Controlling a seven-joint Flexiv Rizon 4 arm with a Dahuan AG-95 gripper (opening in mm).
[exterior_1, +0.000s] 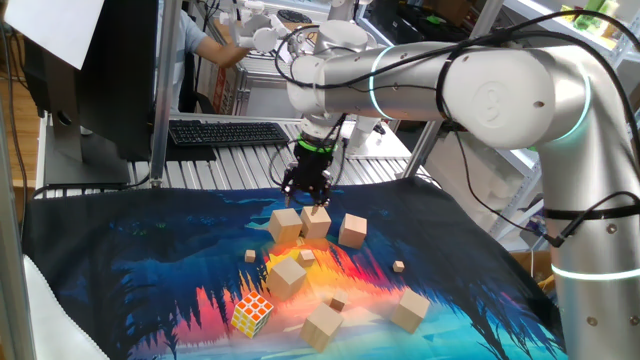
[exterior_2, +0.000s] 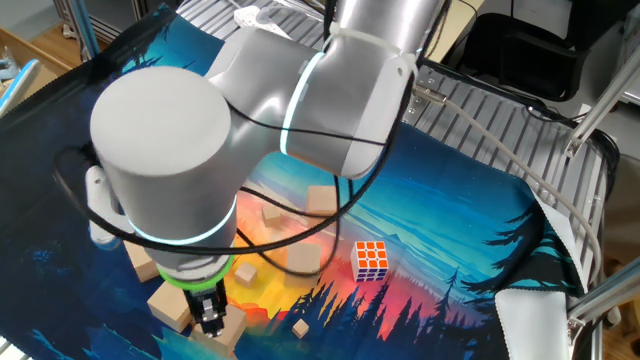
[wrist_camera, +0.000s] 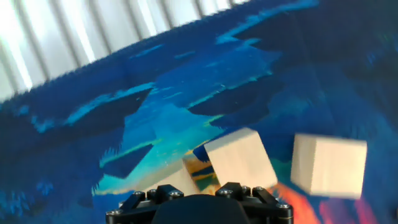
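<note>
My gripper (exterior_1: 305, 201) hangs at the far edge of the group of wooden cubes, its fingers spread apart with nothing seen between them. Just in front of it stand two large cubes side by side, a left one (exterior_1: 285, 225) and a middle one (exterior_1: 315, 223). A third large cube (exterior_1: 352, 231) lies to their right. In the wrist view, one pale cube (wrist_camera: 241, 158) shows right past the gripper, another (wrist_camera: 171, 179) is partly hidden by it, and one more (wrist_camera: 329, 165) sits clear to the right. A Rubik's cube (exterior_1: 252, 314) rests nearer the front.
More large cubes (exterior_1: 287, 279) (exterior_1: 321, 325) (exterior_1: 409, 311) and several small cubes (exterior_1: 398, 266) lie scattered on the colourful cloth (exterior_1: 180, 285). A keyboard (exterior_1: 228, 133) and a monitor (exterior_1: 90, 90) stand beyond it. The cloth's left side is bare.
</note>
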